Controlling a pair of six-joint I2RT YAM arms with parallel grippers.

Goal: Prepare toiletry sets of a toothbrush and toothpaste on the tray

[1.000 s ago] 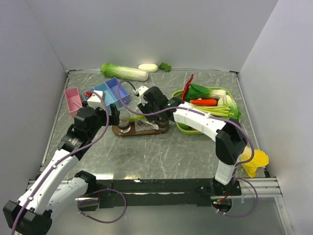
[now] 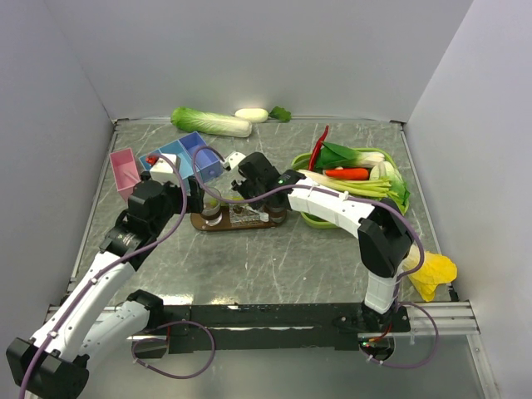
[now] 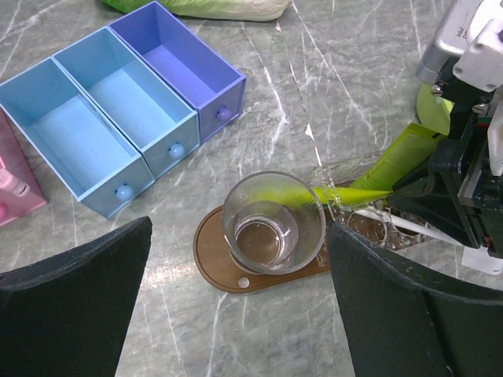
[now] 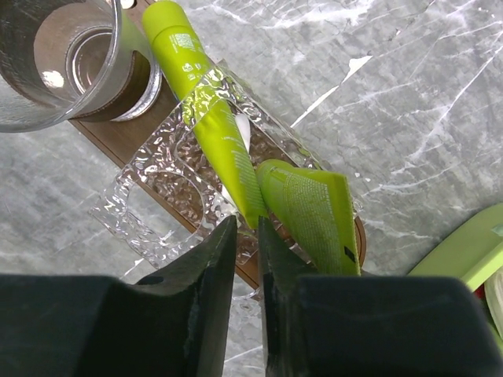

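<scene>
Two green toothpaste tubes, one lying (image 4: 169, 47), one standing tilted (image 4: 306, 212), rest on a clear crinkled holder (image 4: 157, 165) on the wooden tray (image 3: 212, 251), with something white beneath. A glass cup (image 3: 271, 236) stands at the tray's left end. My right gripper is at the tubes' lower ends, its fingertips close together; whether it holds a tube I cannot tell. My left gripper hangs open above the tray's left end, nothing in it.
Blue bins (image 3: 118, 86) and a pink bin (image 2: 124, 170) stand back left. A green basket of vegetables (image 2: 391, 191) is on the right, cabbage (image 2: 208, 122) at the back. The front of the table is clear except for a yellow bag at the right.
The right arm has shifted slightly over the tray, with more green tube showing beneath it. The left arm has not visibly moved.
</scene>
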